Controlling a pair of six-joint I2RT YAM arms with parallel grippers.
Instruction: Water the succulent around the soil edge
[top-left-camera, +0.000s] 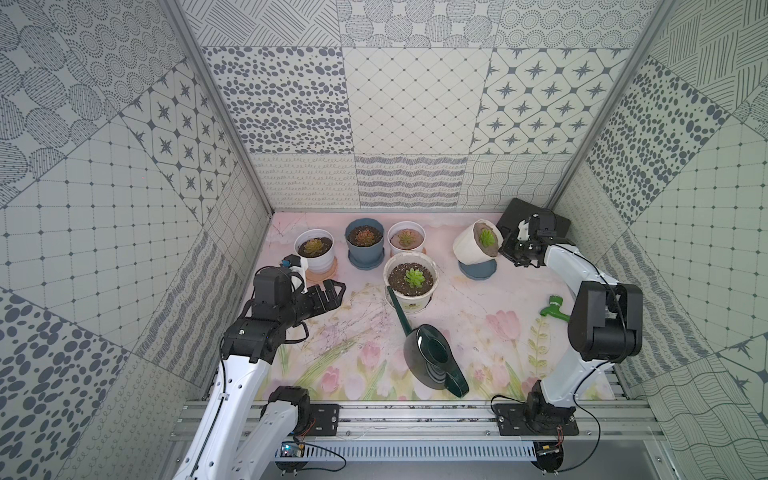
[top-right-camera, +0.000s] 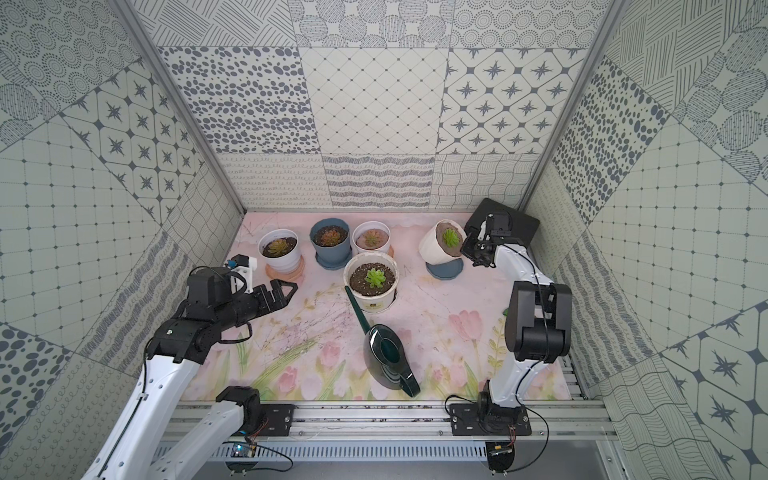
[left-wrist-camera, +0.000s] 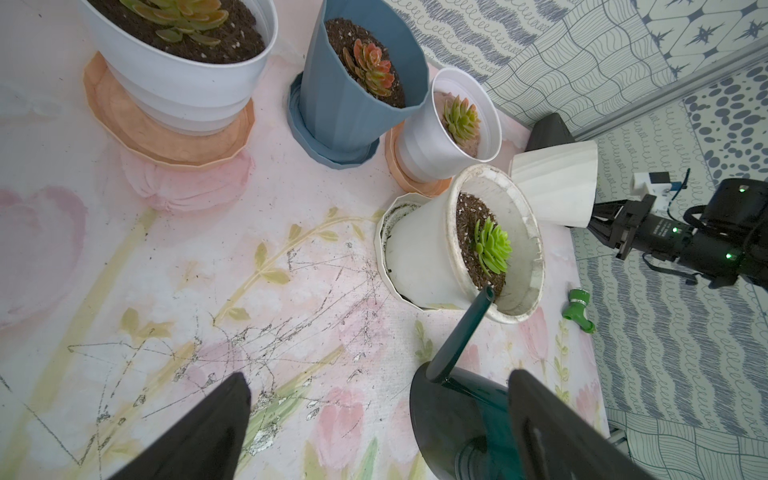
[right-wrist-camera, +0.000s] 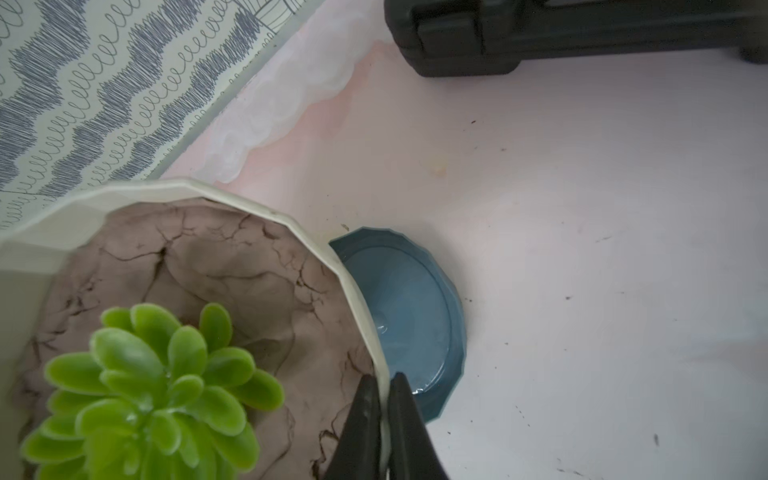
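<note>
A cream pot (top-left-camera: 477, 242) holding a green succulent (right-wrist-camera: 152, 392) is tipped over to the right, off-centre above its blue saucer (top-left-camera: 477, 270). My right gripper is shut on the pot's rim, its narrow fingers either side of the thin edge. Whether the pot's base still touches the saucer is hard to tell. The dark green watering can (top-left-camera: 432, 356) stands at the front middle. Its spout tip reaches the rim of another cream pot (top-left-camera: 410, 302) with a succulent in dark soil. Empty and open, my left gripper (top-left-camera: 334, 294) hovers at the left.
Behind stand a white pot (top-left-camera: 317, 254), a blue pot (top-left-camera: 365, 245) and a smaller white pot (top-left-camera: 408, 240). A black case (top-right-camera: 520, 225) lies in the back right corner. A green nozzle (top-left-camera: 553, 307) rests at the right. The table's left front is clear.
</note>
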